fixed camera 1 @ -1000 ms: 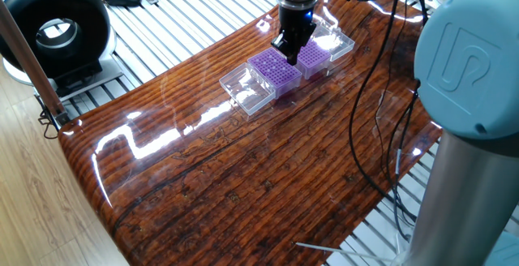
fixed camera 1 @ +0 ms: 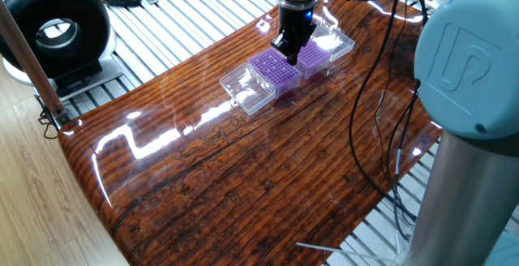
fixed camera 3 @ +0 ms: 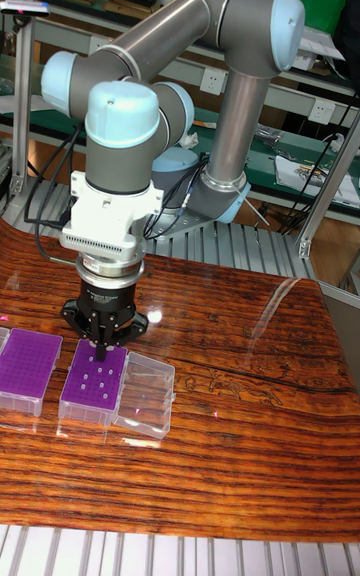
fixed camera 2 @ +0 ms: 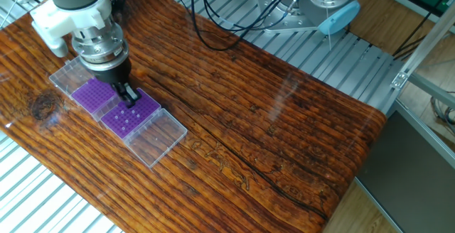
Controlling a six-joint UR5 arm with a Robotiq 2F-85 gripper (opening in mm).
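Note:
Two purple racks in clear boxes stand side by side on the wooden table. One rack [fixed camera 2: 118,124] holds several small white tubes; the same tube rack [fixed camera 3: 89,393] is nearest its clear lid in exterior view 3. The other rack [fixed camera 3: 29,367] shows no tubes that I can make out. My black gripper [fixed camera 3: 101,354] points straight down at the tube rack, its fingertips at or just over the rear part. In exterior view 2 the gripper [fixed camera 2: 131,104] covers part of the rack's top. The fingers look close together, but whether they meet or pinch a tube is too small to tell.
Open clear lids flank the racks, one lid [fixed camera 1: 247,90] beside the tube rack and another lid [fixed camera 2: 65,77] at the far end. Black cables [fixed camera 1: 354,128] hang near the arm's base. Much of the table [fixed camera 2: 270,133] is bare.

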